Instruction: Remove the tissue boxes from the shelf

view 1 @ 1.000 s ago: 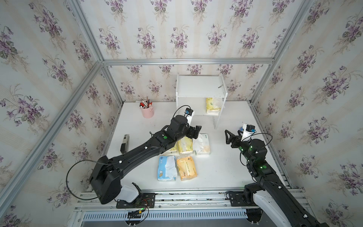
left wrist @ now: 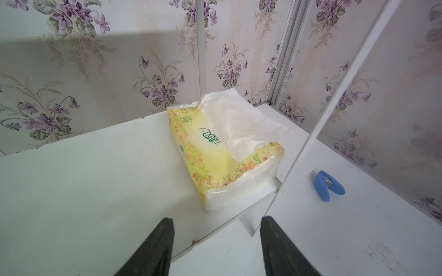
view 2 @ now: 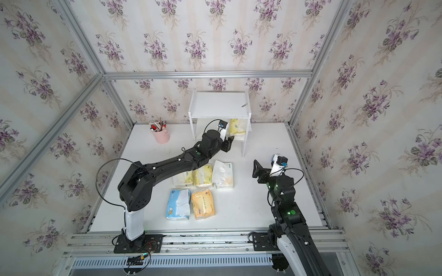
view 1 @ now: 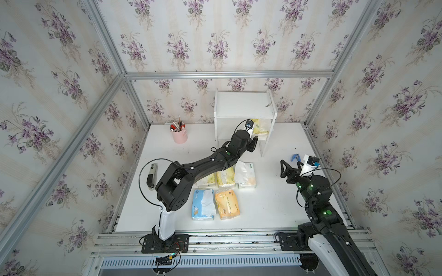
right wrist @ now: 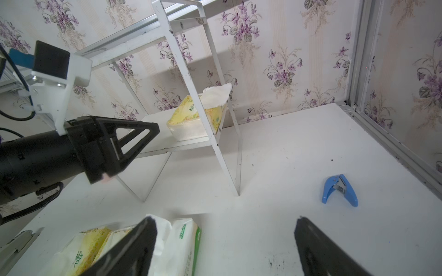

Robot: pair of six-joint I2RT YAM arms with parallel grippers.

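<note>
One yellow flowered tissue pack (left wrist: pixel 216 147), a white tissue sticking out of its top, sits at the right end of the white shelf board (left wrist: pixel 101 184). My left gripper is in front of the shelf, fingers apart, short of the pack and touching nothing. In the right wrist view the left arm's black fingers (right wrist: pixel 138 133) show left of the same pack (right wrist: pixel 191 124). My right gripper hangs over the right part of the table, wide open and empty. Several packs stand on the table, among them a blue one (view 1: pixel 203 204) and an orange one (view 1: pixel 227 203).
Thin white shelf posts (right wrist: pixel 195 99) frame the pack's right side, and the shelf's top board (view 1: pixel 244 103) covers it. A blue clip (right wrist: pixel 339 189) lies right of the shelf. A pink pen cup (view 1: pixel 180 134) stands at the left. Table space below the right gripper is clear.
My left arm has swung back and right, bringing its gripper from above the table packs to the shelf front. The right gripper has shifted slightly right.
</note>
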